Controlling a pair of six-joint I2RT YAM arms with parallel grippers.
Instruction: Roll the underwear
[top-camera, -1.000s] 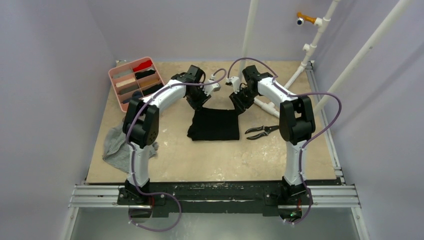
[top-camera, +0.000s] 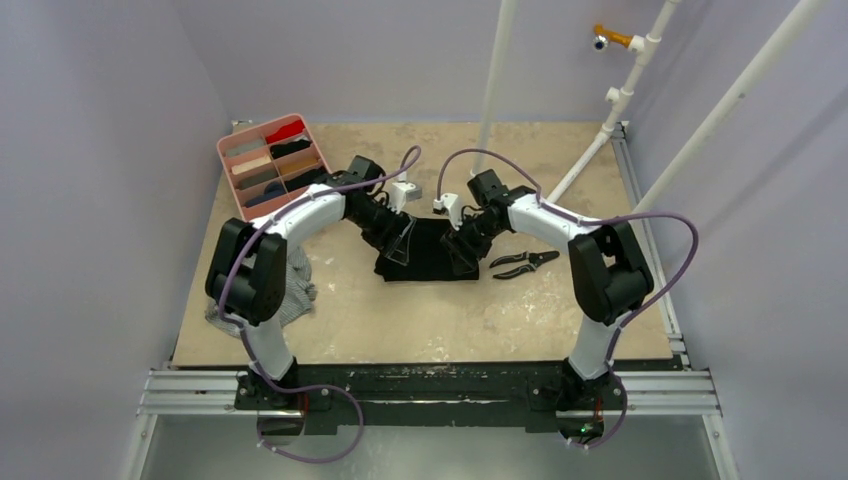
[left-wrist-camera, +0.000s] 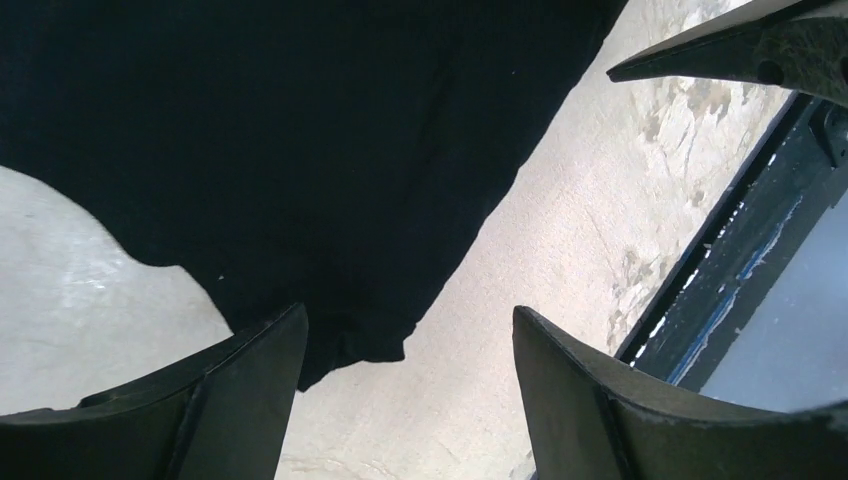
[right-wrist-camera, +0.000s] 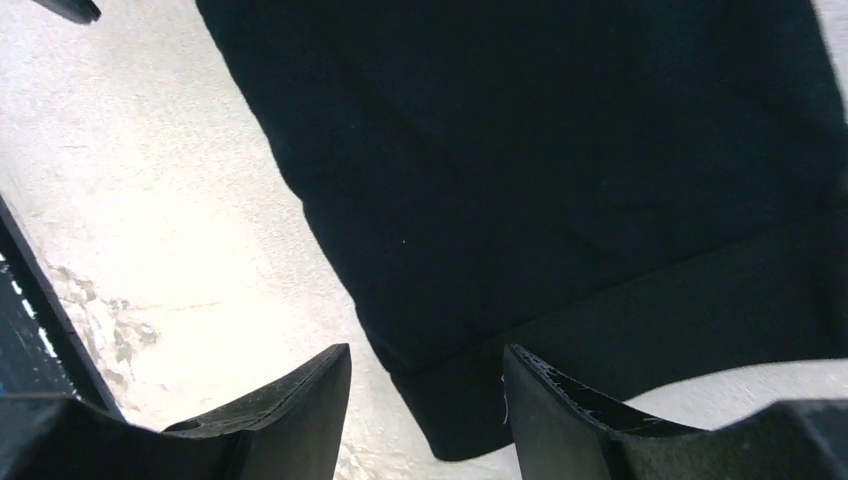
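Black underwear lies spread on the table in a rough rectangle, filling much of both wrist views. My left gripper is over its left part; in the left wrist view its fingers stand apart above a lower corner of the cloth. My right gripper is over the right part; in the right wrist view its fingers are apart, above the cloth's edge and corner. Nothing is held by either.
A pink divided box with folded clothes stands back left. A grey striped cloth lies front left. Pliers lie right of the underwear. White pipes rise at the back right. The table's front middle is clear.
Both grippers have moved from the back edge of the underwear forward, over its left and right parts. The cloth looks unchanged.
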